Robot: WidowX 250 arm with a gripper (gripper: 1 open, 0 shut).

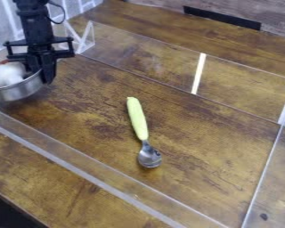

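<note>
My black gripper (40,67) is at the left edge, shut on the rim of a steel bowl (19,88); the rim is between its fingertips. The bowl holds a white round object (7,75) and is held up, tilted, above the left part of the wooden table. A spoon with a pale yellow handle (136,117) and a steel head (149,156) lies near the middle.
Clear low walls or strips border the wooden work area (216,134) on several sides. A white tape strip (199,74) lies toward the back right. Most of the middle is free.
</note>
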